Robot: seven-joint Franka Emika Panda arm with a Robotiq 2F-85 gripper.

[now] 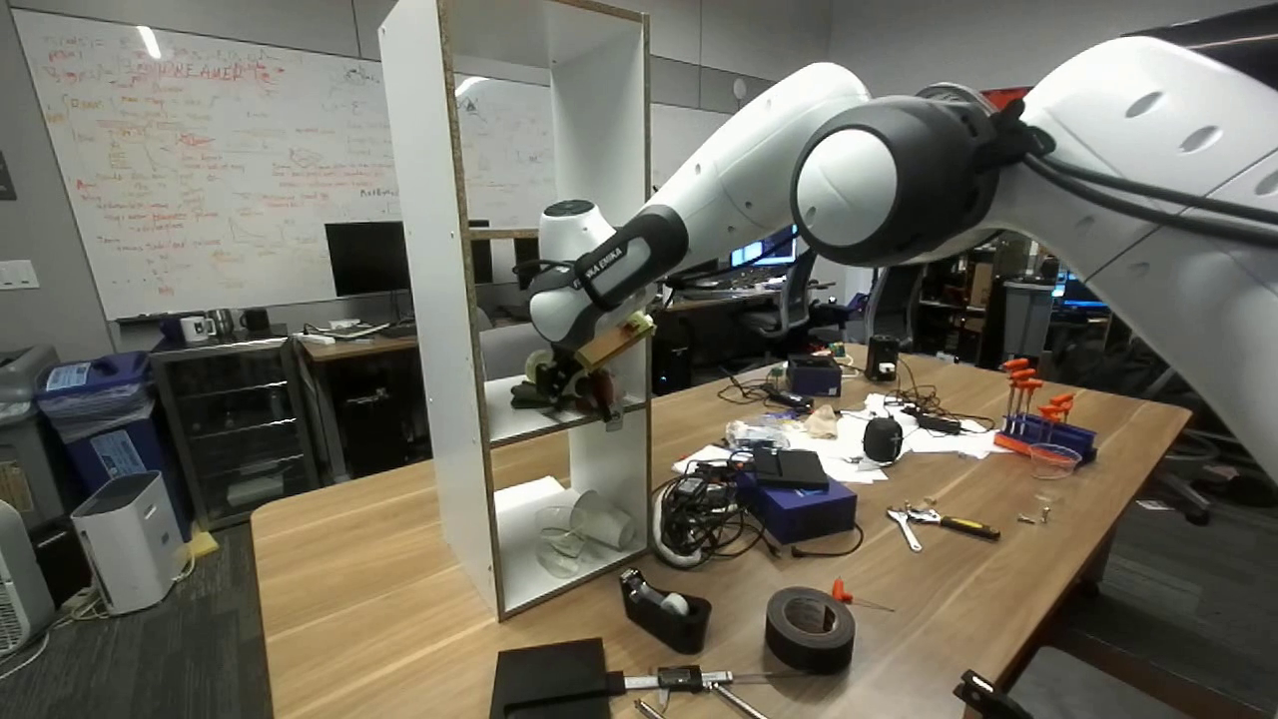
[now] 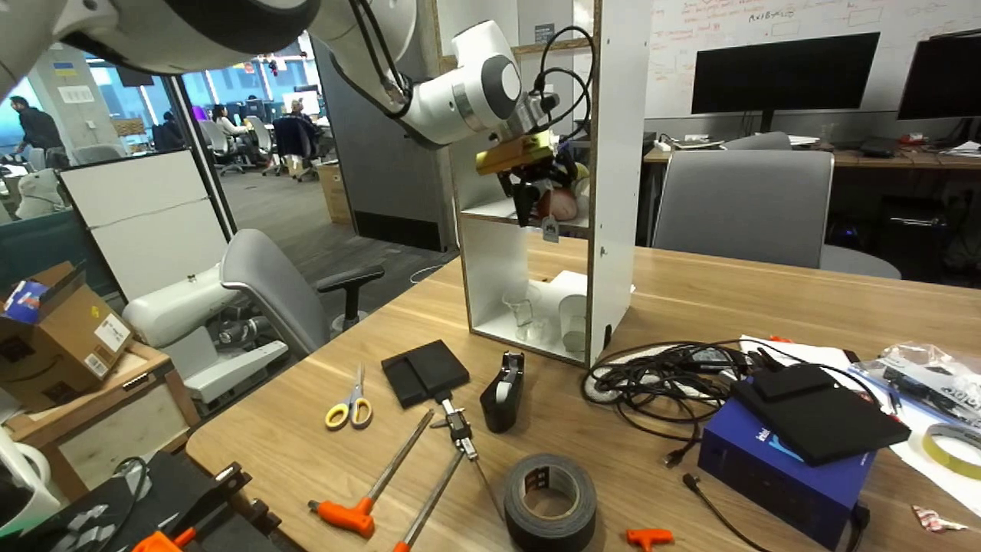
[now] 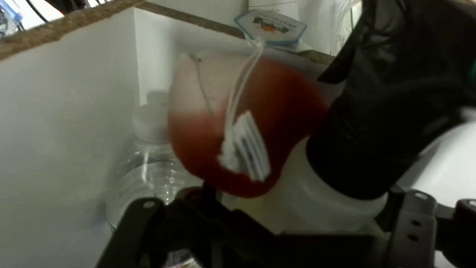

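Observation:
On the middle shelf of the white shelf unit [image 1: 418,300], a rounded red-and-white object [image 3: 285,111] carries a white string and a paper tag [image 3: 271,26]. Right of it in the wrist view is a white container with a black top [image 3: 357,152]; to its left stands a clear bottle [image 3: 145,172]. In exterior view 2 my gripper [image 2: 542,195] points down at the shelf's front, close to the red-and-white object. Its dark parts line the bottom of the wrist view. How far the fingers stand apart, and any contact with the object, cannot be made out.
Shelf walls and front edges closely surround the gripper. Clear cups [image 1: 587,527] lie in the compartment below. A tape dispenser [image 2: 503,391], a roll of black tape [image 2: 552,515] and tangled cables [image 2: 657,382] occupy the table nearby. The table's left end is clear.

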